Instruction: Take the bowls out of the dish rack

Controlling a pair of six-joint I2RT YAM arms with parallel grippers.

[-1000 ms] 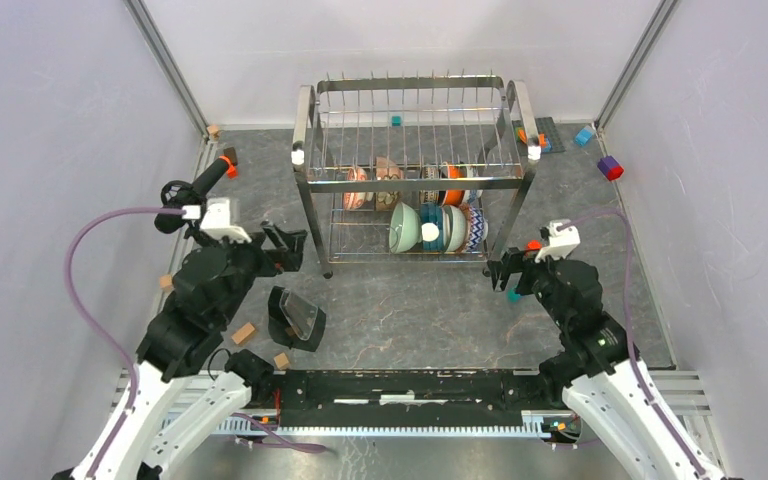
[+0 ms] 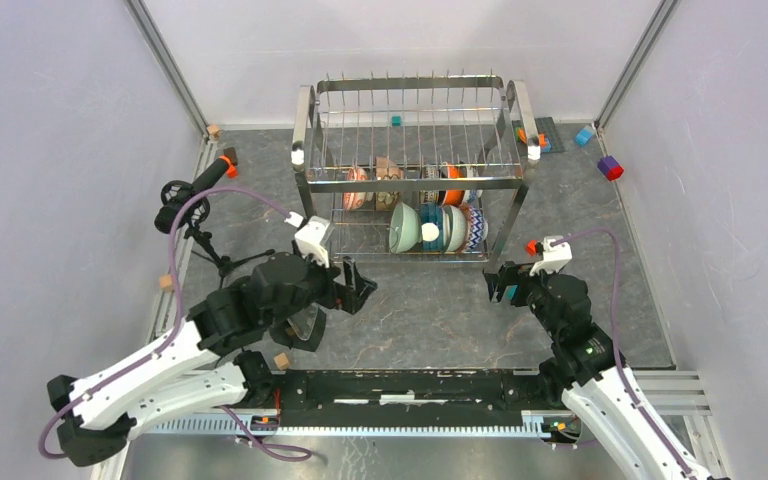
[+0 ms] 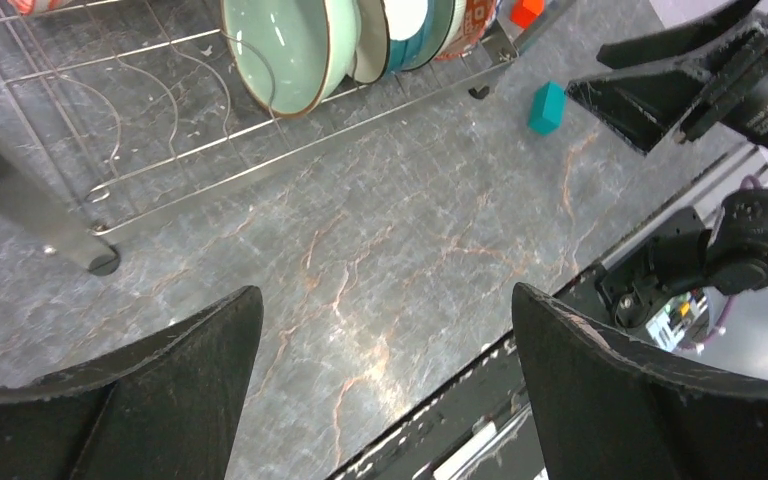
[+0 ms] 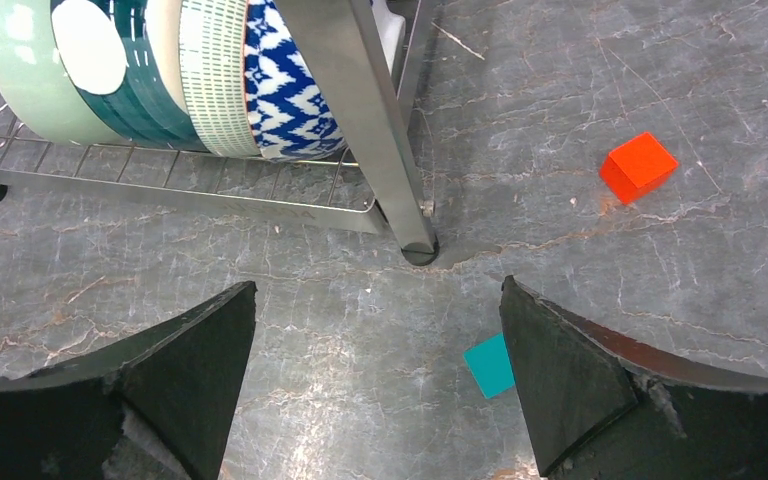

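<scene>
A metal dish rack [image 2: 410, 183] stands at the back, its upper tier bare. On the lower tier, bowls stand on edge in two rows. The front row runs from a pale green bowl [image 2: 403, 229] through a teal one [image 2: 431, 227] to a blue-and-white patterned bowl [image 4: 290, 90]. Behind are a red-patterned bowl [image 2: 356, 188], a brown one [image 2: 388, 184] and an orange one [image 2: 451, 186]. My left gripper [image 2: 356, 287], in front of the rack and below the green bowl, is open and empty. Open too, my right gripper [image 2: 498, 283] hovers near the rack's front right foot.
A teal block [image 4: 490, 365] and an orange block [image 4: 639, 167] lie right of the rack. A black stand [image 2: 300, 322] sits partly beneath the left arm, and a black cylindrical device [image 2: 197, 190] is at left. The grey floor [image 2: 430, 320] between the arms is clear.
My left arm has swung right and forward from the left side to the front of the rack. My right gripper has shifted only slightly. The bowls have not moved.
</scene>
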